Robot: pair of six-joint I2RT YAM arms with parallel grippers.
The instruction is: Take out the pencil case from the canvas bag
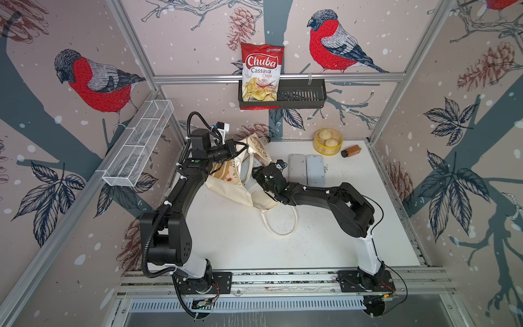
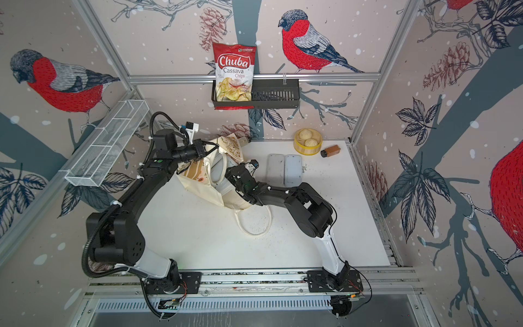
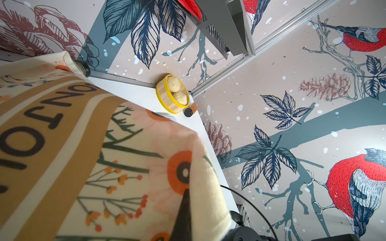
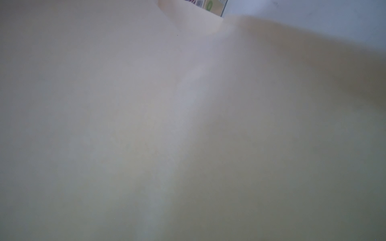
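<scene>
The cream canvas bag (image 1: 228,190) with floral print lies open at the middle-left of the table. My left gripper (image 1: 239,148) is shut at the bag's raised top edge; printed fabric (image 3: 132,172) fills much of the left wrist view. My right gripper (image 1: 257,173) reaches into the bag's opening, its fingers hidden. In the right wrist view pale fabric (image 4: 120,120) fills the frame, with a small printed item (image 4: 209,7) at the top. I cannot tell whether a pencil case is there.
Two grey slabs (image 1: 315,170), a yellow steamer with buns (image 1: 327,142) and a brown object (image 1: 351,151) lie at the back right. A chips bag (image 1: 261,76) stands in a wall shelf. The front of the table is clear apart from a bag handle.
</scene>
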